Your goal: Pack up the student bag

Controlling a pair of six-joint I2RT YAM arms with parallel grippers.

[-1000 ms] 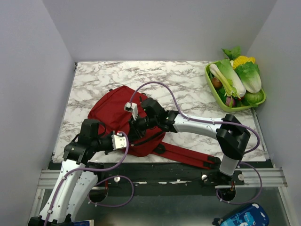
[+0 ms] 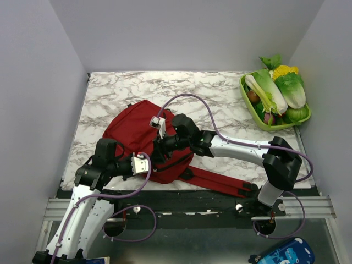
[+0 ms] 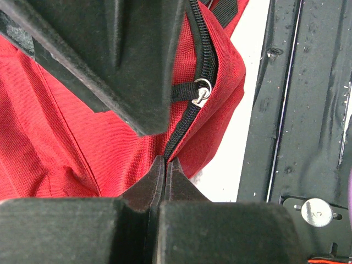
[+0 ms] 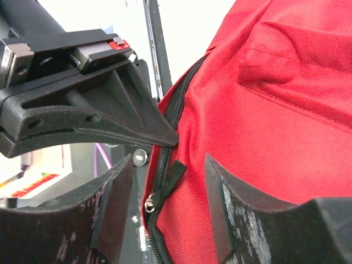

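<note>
The red bag (image 2: 135,126) lies flat on the marble table, its strap reaching right. In the left wrist view, my left gripper is shut at the bag's front edge, with the black zipper tape (image 3: 183,127) and red cloth running into its tips. My right gripper is part open over the same edge, fingers spread to either side of the zipper. Between and beyond those fingers lies the zipper pull (image 4: 151,203) with its black tab (image 4: 173,175), not gripped. The bag looks closed there; its inside is hidden.
A green basket (image 2: 246,104) of vegetables stands at the back right. Below the table's front edge lies a blue pencil case (image 2: 286,253). Bare marble (image 2: 181,88) is free behind the bag. Both grippers are very close together.
Compared with a second ago, my right arm and gripper have shifted slightly to the right. The left arm and the bag have stayed put.
</note>
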